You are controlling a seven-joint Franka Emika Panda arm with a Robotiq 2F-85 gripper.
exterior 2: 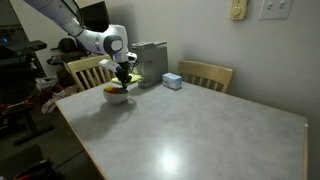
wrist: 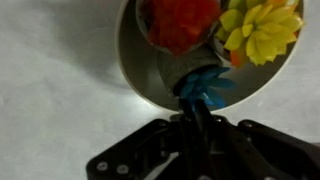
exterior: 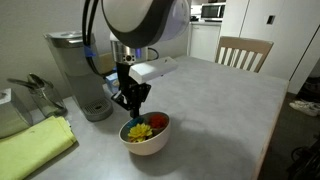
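A white bowl (exterior: pixel 150 148) stands on the table and holds a yellow flower-like piece (exterior: pixel 140 132), a red one (exterior: pixel 158 121) and a blue one (exterior: pixel 134 123). From above, the blue piece (wrist: pixel 207 86) lies against the bowl's near wall, with the red piece (wrist: pixel 183 22) and yellow piece (wrist: pixel 260 28) farther in. My gripper (exterior: pixel 132 108) reaches down over the bowl's rim at the blue piece. In the wrist view, its dark fingertips (wrist: pixel 190 108) meet the blue petals and stand close together. Whether they grip it is hidden in the dark overlap.
A yellow cloth (exterior: pixel 30 150) lies left of the bowl, and a grey metal appliance (exterior: pixel 82 75) stands behind it. A blue-and-white box (exterior 2: pixel 172 81) sits farther along the table. The long tabletop (exterior 2: pixel 200 130) is otherwise clear.
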